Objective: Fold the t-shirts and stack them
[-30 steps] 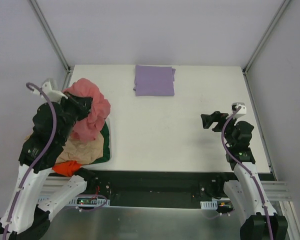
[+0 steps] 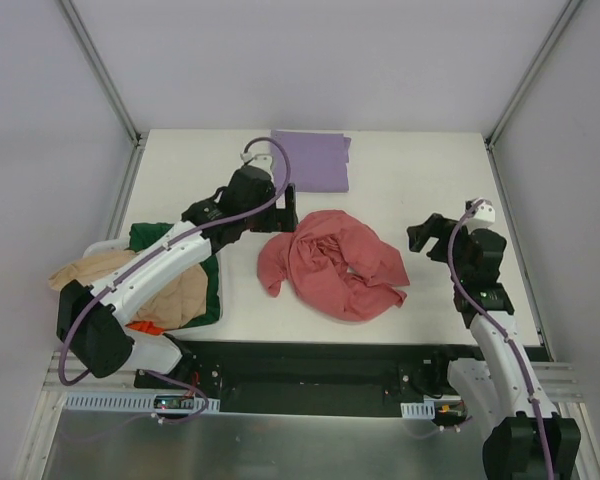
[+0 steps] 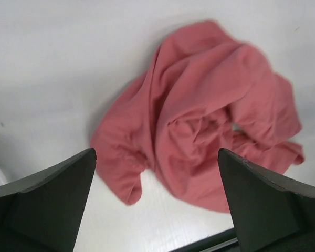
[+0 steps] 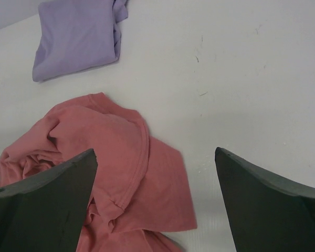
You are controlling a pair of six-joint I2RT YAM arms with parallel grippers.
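Observation:
A crumpled red t-shirt [image 2: 342, 265] lies in a loose heap on the middle of the white table, its edges bunched and overlapping. My left gripper [image 2: 288, 208] is just behind and left of the heap, open; in the left wrist view the red cloth [image 3: 199, 115] shows below and between the spread fingers, not held. To the right of the shirt, my right gripper [image 2: 418, 238] hangs open and empty. A folded purple t-shirt [image 2: 310, 162] lies flat at the back of the table; the right wrist view shows it too, at upper left.
At the left stands a white bin [image 2: 223, 300] holding a tan cloth [image 2: 178, 295], a dark green cloth [image 2: 212, 272] and an orange one [image 2: 145, 327]. Bare table [image 2: 420, 165] extends at the back right and front right.
My left gripper carried the red shirt from the bin to the right over the table and let it go; the shirt now lies spread in a heap. The right arm has barely moved.

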